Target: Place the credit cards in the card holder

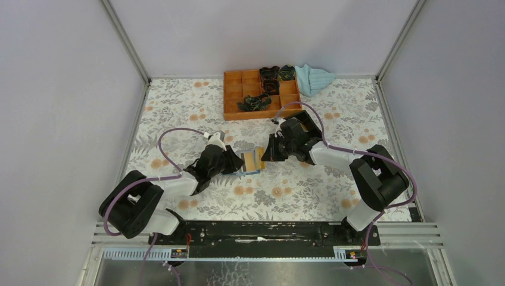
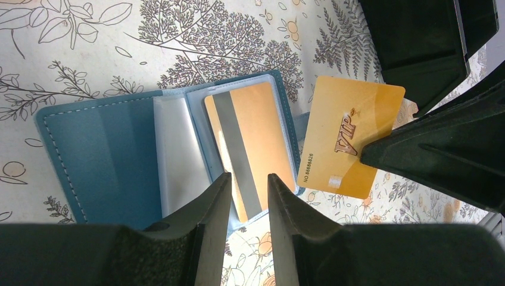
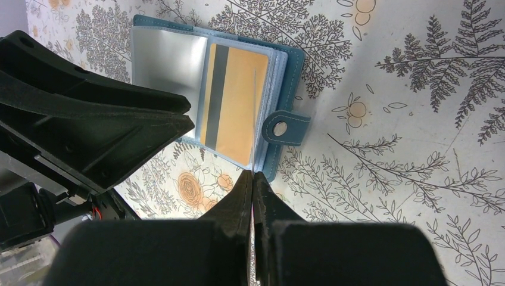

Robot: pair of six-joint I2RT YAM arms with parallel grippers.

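Note:
The blue card holder (image 2: 101, 152) lies opened out on the table, a clear sleeve (image 2: 174, 152) in its middle. A gold card with a dark stripe (image 2: 262, 131) sits in its right side. Edge-on in the right wrist view, a gold VIP card is pinched by my right gripper, just off the holder's right edge. My left gripper is part open over the lower part of the striped card, nothing visibly gripped between its fingertips. The holder's snap strap (image 3: 286, 128) sticks out on its right.
An orange compartment tray (image 1: 241, 116) with dark items stands at the back, a light blue cloth (image 1: 314, 80) beside it. A dark box (image 1: 306, 121) lies behind the right arm. In front of the holder the flowered table is clear.

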